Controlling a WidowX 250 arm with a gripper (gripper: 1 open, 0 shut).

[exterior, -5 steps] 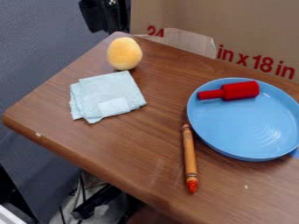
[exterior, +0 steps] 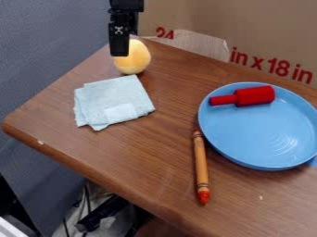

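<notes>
My black gripper (exterior: 120, 48) reaches down from the top edge, just left of and slightly over a yellow round object (exterior: 135, 63) at the table's back left. Whether its fingers are open or shut is hard to tell. A folded pale blue cloth (exterior: 114, 101) lies below it on the wooden table. At the right a blue plate (exterior: 258, 134) holds a red rolling-pin-like object (exterior: 253, 95). An orange crayon-shaped object (exterior: 201, 168) lies left of the plate.
A cardboard box (exterior: 246, 28) stands behind the table (exterior: 124, 167). The table's left edge drops to the floor. Bare wood lies in the middle and front left.
My gripper has come down from the top edge to beside the yellow object. The objects on the table look unmoved.
</notes>
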